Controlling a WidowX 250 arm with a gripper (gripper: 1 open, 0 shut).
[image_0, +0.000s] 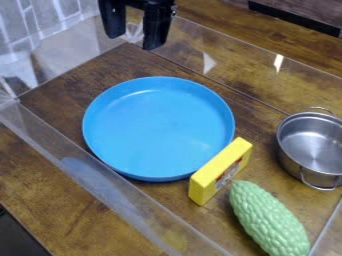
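My black gripper (135, 25) hangs at the top of the camera view, above and behind a round blue plate (158, 128), with its two dark fingers apart and nothing visible between them. Right of the plate a yellow box (221, 170) stands on edge. Below it at the right lies a light green bumpy vegetable (267, 216), and a steel pot (306, 153) sits at the right edge.
Clear plastic walls (67, 150) border the wooden work surface. A white tiled wall (47, 30) is at the back left. The wood behind the plate and to its left is bare.
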